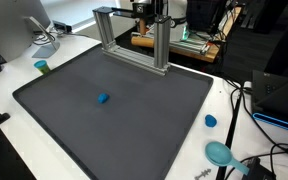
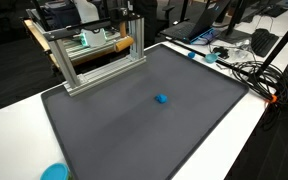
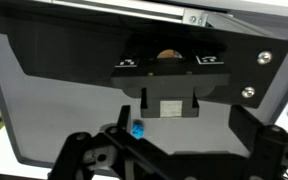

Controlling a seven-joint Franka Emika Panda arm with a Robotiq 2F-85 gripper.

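Note:
In the wrist view my gripper is open, its dark fingers spread wide apart. Between and above them is a dark bracket-like part [image 3: 169,82] on a long black bar [image 3: 74,52]; whether the fingers touch it I cannot tell. Below, a small blue object [image 3: 137,130] shows on the grey mat. That blue object [image 1: 103,98] lies alone on the left half of the mat in exterior view 1, and exterior view 2 shows the blue object [image 2: 161,98] too. The gripper's fingertips cannot be made out in either exterior view.
A metal frame [image 2: 97,75] stands at one edge of the mat [image 1: 114,135]. Outside the mat are a green container [image 1: 42,67], a blue round piece [image 1: 210,121] and a turquoise item [image 1: 224,155]. Cables [image 2: 269,85] lie beyond the white table's edge. Most of the mat is bare.

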